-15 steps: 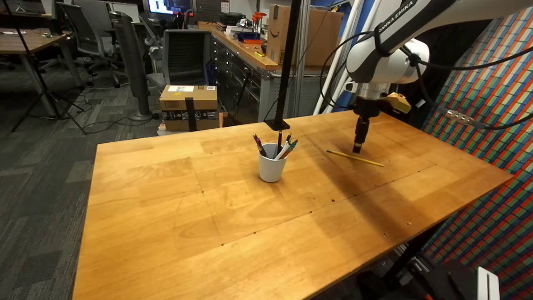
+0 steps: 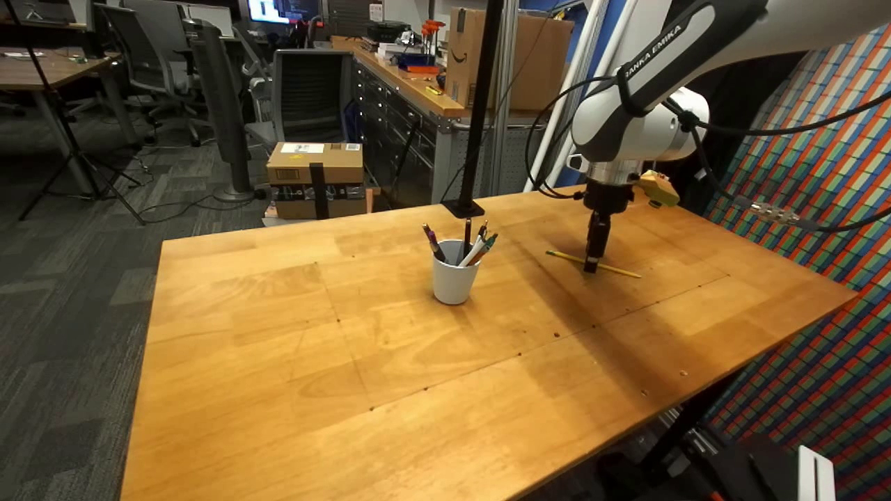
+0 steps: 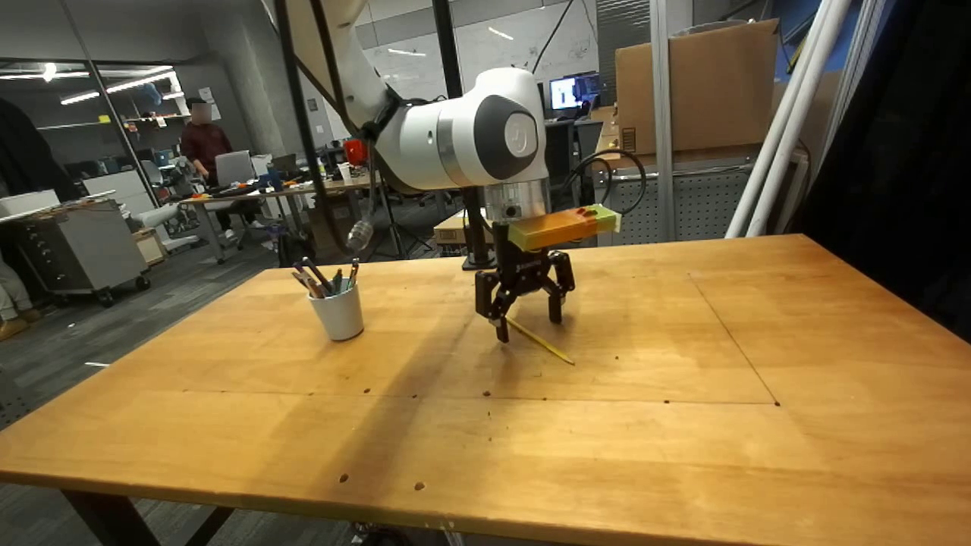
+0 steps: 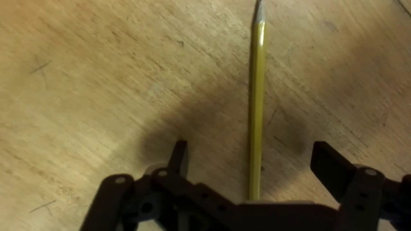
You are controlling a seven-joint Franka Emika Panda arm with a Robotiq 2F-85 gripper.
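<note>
A yellow pencil (image 2: 619, 271) lies flat on the wooden table (image 2: 317, 392), towards its right side. My gripper stands open over it, fingers low and spread to either side of the pencil (image 4: 257, 104). In the wrist view the shaft runs between the two fingers, somewhat closer to the right one, touching neither; its tip points up and away, and the gripper body hides its lower end. Exterior view 2 shows the gripper (image 3: 529, 329) with its fingertips near the tabletop and the pencil (image 3: 546, 344) reaching out between them.
A white cup (image 2: 452, 282) holding several pens and markers stands left of the gripper. Behind it, a black pole (image 2: 472, 133) rises from the table's back edge. The front and left of the table are clear.
My gripper has come down towards the table and slightly forward, so its fingers now straddle the pencil. The pencil and the cup have not moved.
</note>
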